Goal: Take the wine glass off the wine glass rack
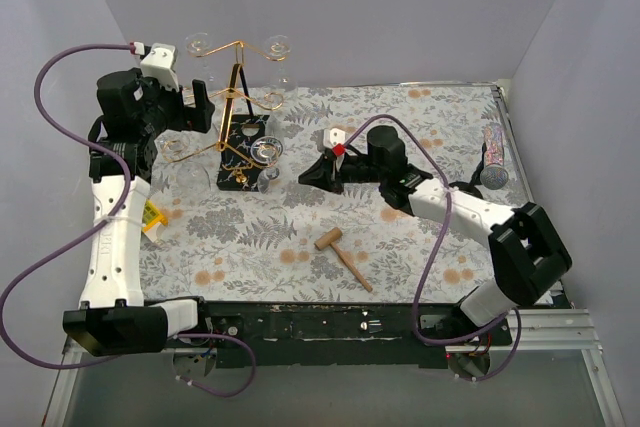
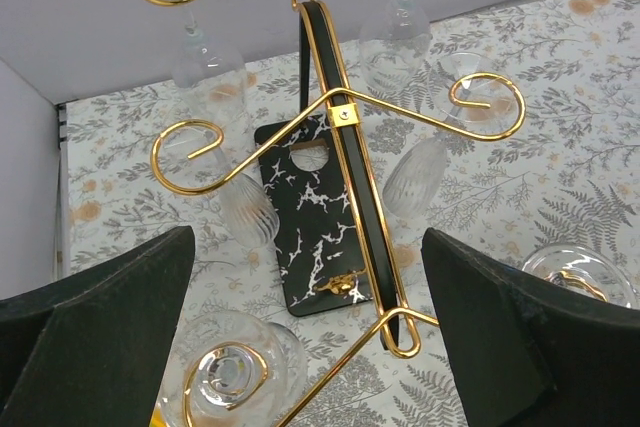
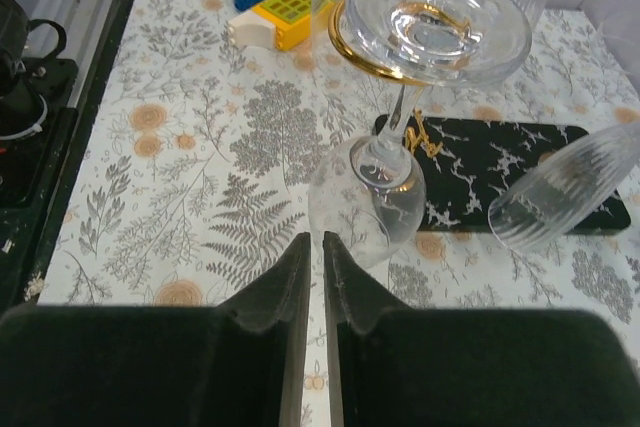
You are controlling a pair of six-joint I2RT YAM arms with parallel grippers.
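Note:
A gold rack with several hanging wine glasses stands on a black base at the back left. My left gripper is open beside the rack's left side; in the left wrist view the rack's arms and glasses lie between and beyond its fingers. My right gripper is right of the rack, apart from it. In the right wrist view its fingertips are close together at the bottom centre, in front of a hanging wine glass; whether they fully meet is hard to tell.
A wooden mallet lies at the front middle. Yellow, green and blue blocks lie at the left. A cylindrical item is at the right edge. The table's back middle is clear.

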